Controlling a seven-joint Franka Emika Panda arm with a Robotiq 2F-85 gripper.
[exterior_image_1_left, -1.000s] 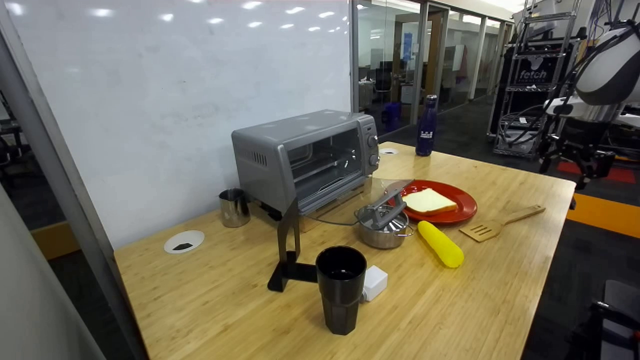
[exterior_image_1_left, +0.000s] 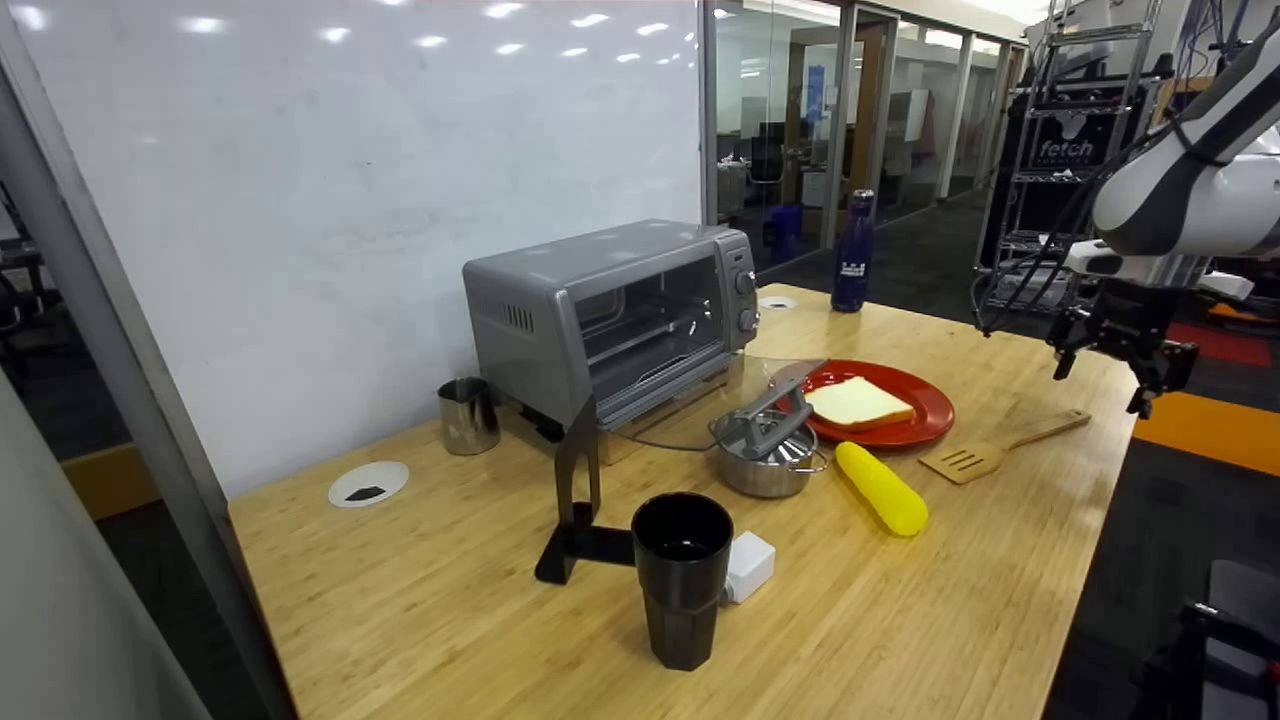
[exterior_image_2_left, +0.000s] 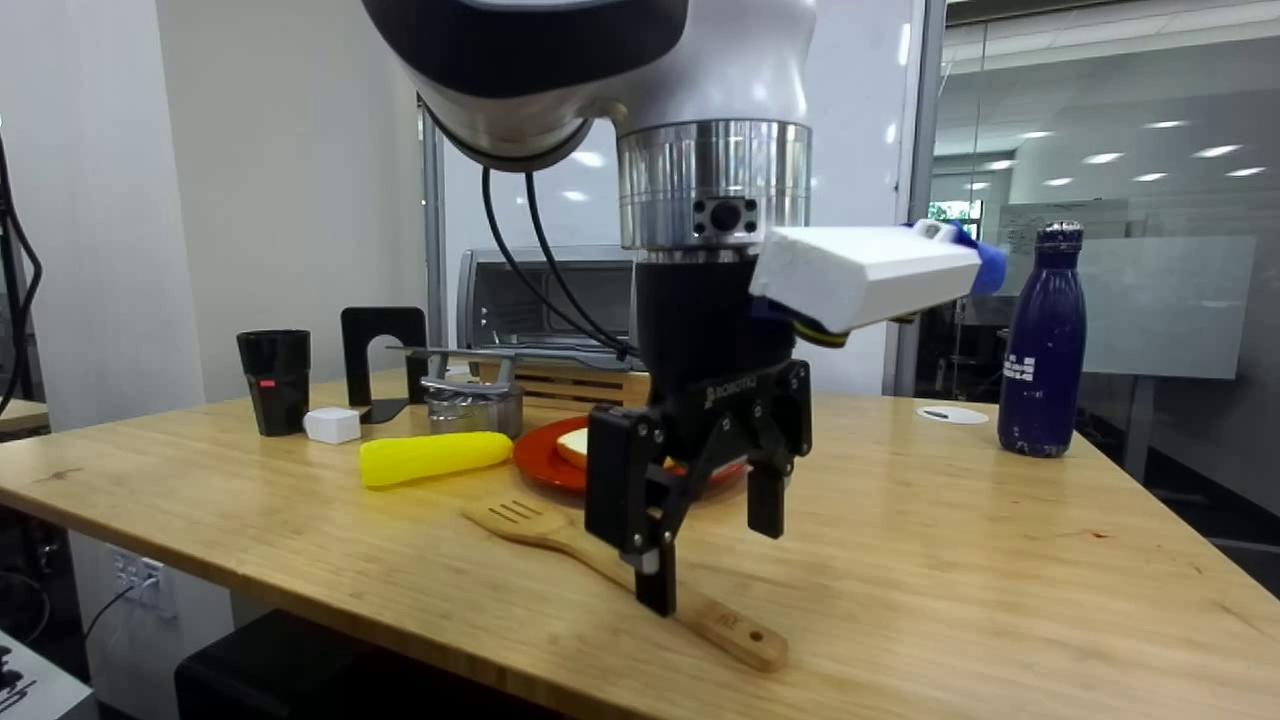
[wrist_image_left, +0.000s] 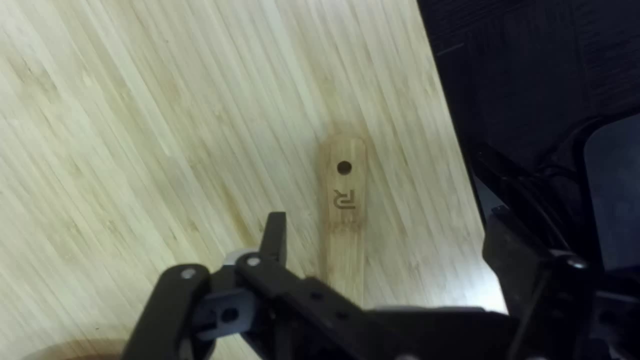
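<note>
A wooden spatula (exterior_image_1_left: 974, 460) lies flat on the table, its slotted head toward the red plate. My gripper (exterior_image_2_left: 710, 552) is open and empty, hanging above the handle. In the wrist view, the handle (wrist_image_left: 345, 252) of the spatula runs between the spread fingers of my gripper, nearer the left one; its end with a hole points up the picture. Gripper parts hide the lower handle there. A bread slice (exterior_image_1_left: 859, 403) rests on the red plate (exterior_image_1_left: 931, 426).
The toaster oven (exterior_image_1_left: 528, 324) has its glass door down, with a lidded pot (exterior_image_1_left: 764, 474) in front. A yellow object (exterior_image_1_left: 882, 486) lies beside the spatula. A blue bottle (exterior_image_2_left: 1041, 348) stands on the right. The table's edge (wrist_image_left: 459, 141) passes close to the handle.
My gripper has come left and down in exterior view 1, inward over the table and closer to the spatula's handle. The objects on the table have not moved.
</note>
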